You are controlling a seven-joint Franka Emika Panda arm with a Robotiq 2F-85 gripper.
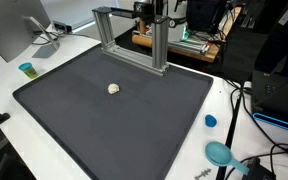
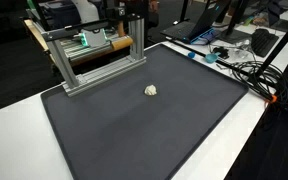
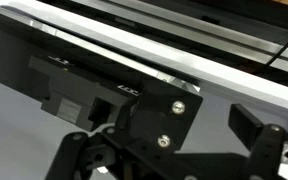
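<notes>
My gripper stands open in the wrist view, with its dark fingers (image 3: 259,132) spread apart. I make out nothing held between them. Beyond the fingers, a black bracket (image 3: 169,112) with two screws crosses the view beside pale rails. A small cream-coloured lump (image 1: 113,88) lies on the dark grey mat (image 1: 94,125). Exterior view 2 has the same lump (image 2: 150,90) near the mat's middle, apart from the metal rack (image 2: 96,78). In both exterior views the gripper cannot be clearly picked out among the dark parts around the rack.
The upright rack (image 1: 134,62) borders the mat at the back. A blue-topped cup (image 1: 27,70) stands on the white table to the left. At right lie a blue disc (image 1: 210,121) and a teal ladle-like item (image 1: 222,154). Most of the mat is bare.
</notes>
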